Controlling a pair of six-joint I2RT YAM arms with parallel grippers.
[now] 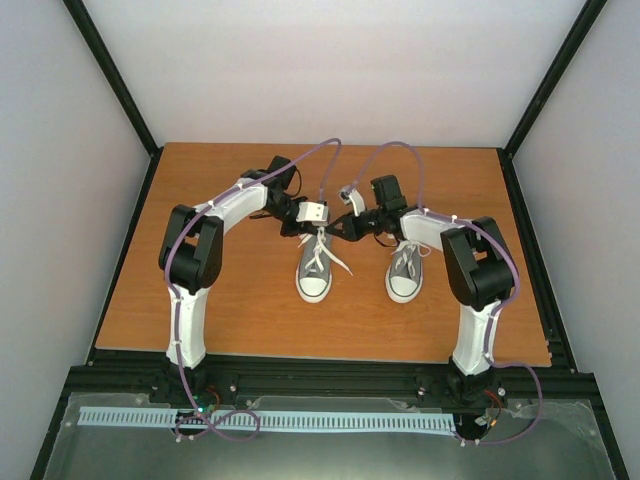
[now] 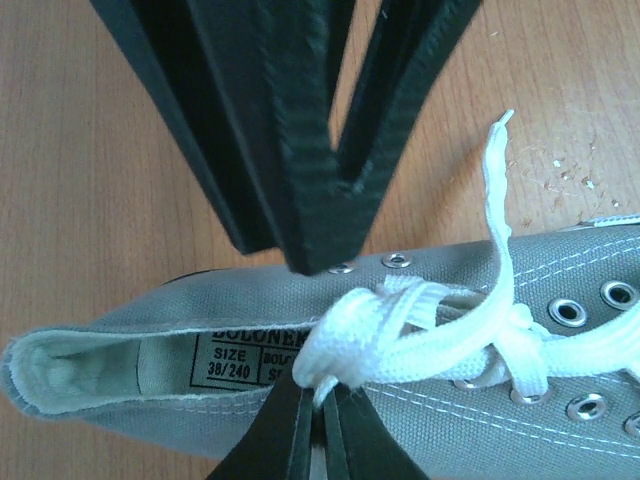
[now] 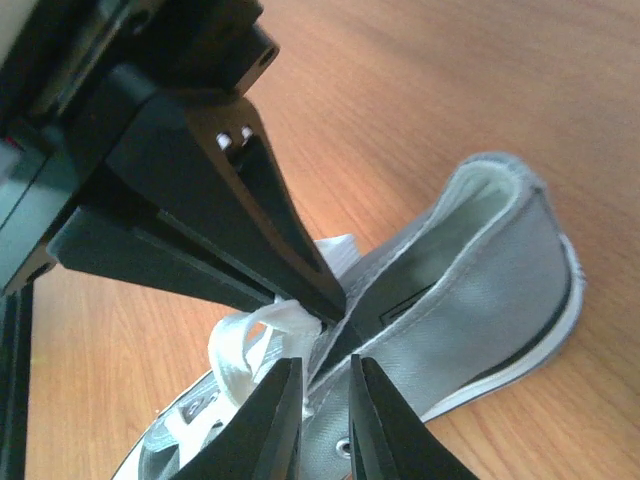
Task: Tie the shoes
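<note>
The left grey shoe (image 1: 313, 277) lies toe toward me, its white laces (image 1: 321, 250) gathered at the throat. My left gripper is shut on a white lace loop over the shoe's opening, which also shows in the right wrist view beside the left gripper's fingers (image 3: 290, 275). Close to the same shoe, my right gripper is part open. Its fingers (image 3: 275, 420) stand apart with no lace clearly held between them. One lace end (image 2: 497, 170) sticks up past the eyelets.
To the right stands the other grey shoe (image 1: 404, 277), its laces partly under the right arm. Both arms reach close together over the left shoe. The front of the wooden table (image 1: 260, 325) is clear.
</note>
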